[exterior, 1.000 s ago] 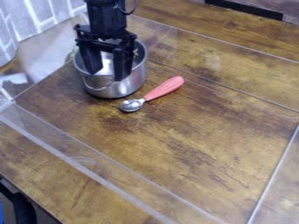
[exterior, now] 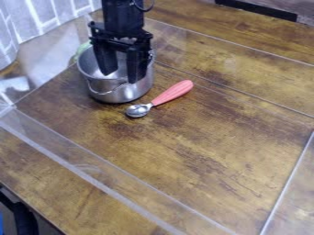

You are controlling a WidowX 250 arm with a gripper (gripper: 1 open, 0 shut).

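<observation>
My black gripper (exterior: 120, 57) hangs over a steel pot (exterior: 117, 86) at the upper left, its fingers reaching into or just above the pot's mouth; whether they hold anything is hidden. A spoon with a pink handle (exterior: 172, 94) and a metal bowl end lies on the wooden table just right of the pot, in front of it.
Something green peeks from behind the pot at its left. Clear plastic walls edge the wooden table (exterior: 196, 165) at left, and a pale strip runs down the lower right. The table's middle and right are bare. A dark object sits at the lower left corner.
My gripper has shifted slightly over the pot. The pot and spoon have stayed in place.
</observation>
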